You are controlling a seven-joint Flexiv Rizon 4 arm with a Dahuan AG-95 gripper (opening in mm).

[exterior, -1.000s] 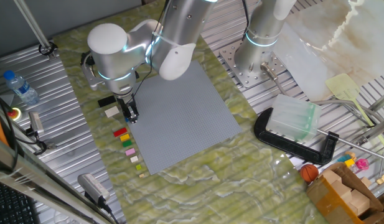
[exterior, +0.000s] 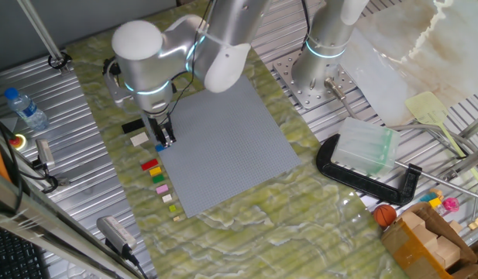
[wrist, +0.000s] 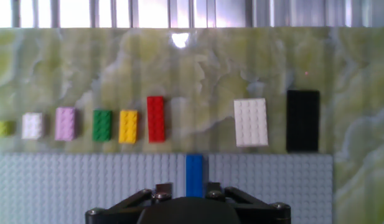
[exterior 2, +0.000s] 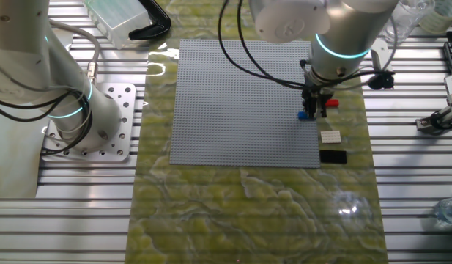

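Observation:
A long blue brick (wrist: 194, 174) lies at the edge of the grey baseplate (wrist: 86, 180), its far end level with the plate's border. In the wrist view my gripper stands open, one finger on each side of the brick with a gap between. Exterior view 1 shows the gripper (exterior: 169, 143) over the plate's left edge, with the blue brick (exterior: 159, 148) just beside the fingertips. The near end of the brick is hidden behind the gripper body.
Off the plate's edge lie a red brick (wrist: 155, 119), yellow brick (wrist: 128, 127), green brick (wrist: 102, 126), pink brick (wrist: 65, 124), white bricks (wrist: 251, 122) and a black brick (wrist: 302, 121). The rest of the plate is bare. A black clamp (exterior: 362, 180) stands to the right.
My gripper has shifted slightly up and to the right in exterior view 1. More of the blue brick shows beside the fingertips. The other bricks have not moved.

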